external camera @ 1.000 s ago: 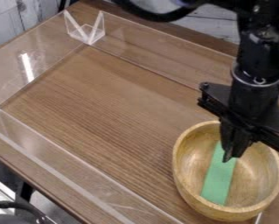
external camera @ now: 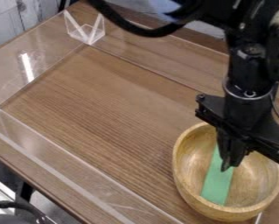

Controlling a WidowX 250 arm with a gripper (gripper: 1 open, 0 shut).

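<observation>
A wooden bowl (external camera: 257, 194) sits at the lower right of the table with a flat green item (external camera: 216, 187) lying in it. My black gripper (external camera: 228, 163) is over the bowl, its fingertips down inside it near the upper end of the green item. The gripper looks shut; whether anything is between its fingertips cannot be made out.
The wooden table (external camera: 90, 114) is mostly clear to the left and behind. A clear plastic corner piece is at the back left. Clear plastic edging runs along the left side.
The gripper has shifted slightly left and down in the view over the last second. The bowl and green item look unchanged.
</observation>
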